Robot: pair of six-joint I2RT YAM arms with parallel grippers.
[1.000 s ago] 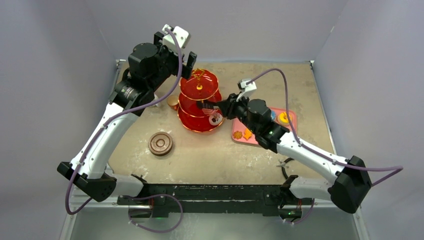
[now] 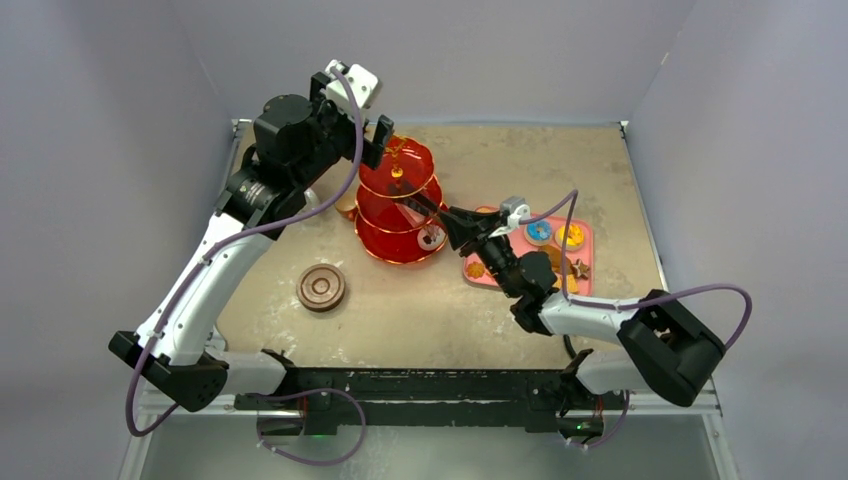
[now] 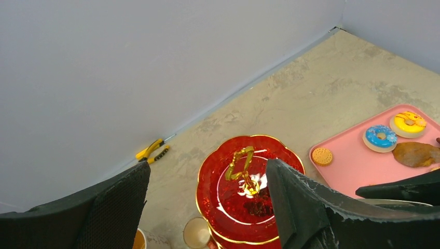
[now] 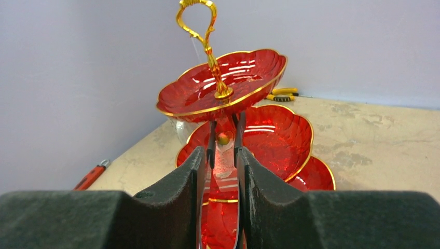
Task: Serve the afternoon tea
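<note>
The red three-tier stand (image 2: 383,243) with gold rims stands mid-table, its gold handle (image 4: 222,85) on the top tier. My right gripper reaches over the middle tier, fingers partly apart. Between its fingers are black-tipped metal tongs; between their tips shows a pale pink piece (image 4: 224,156) with a small orange-red ball on top. A pale, ring-like sweet (image 2: 431,237) lies on the bottom tier. My left gripper is open and empty, above and behind the stand. The pink tray (image 3: 342,142) holds a blue donut (image 3: 380,138), a yellow donut (image 3: 408,124) and other foods.
A brown round disc (image 2: 321,288) lies front left of the stand. Beside the stand's left side is a cup (image 3: 196,233). Yellow-handled tools (image 3: 150,151) lie by the back wall, and a red handle (image 4: 92,175) lies to the left. Front-middle table is free.
The right arm's wrist and elbow have shifted and turned, while its fingertips stay over the middle tier. The left gripper has come slightly toward the front.
</note>
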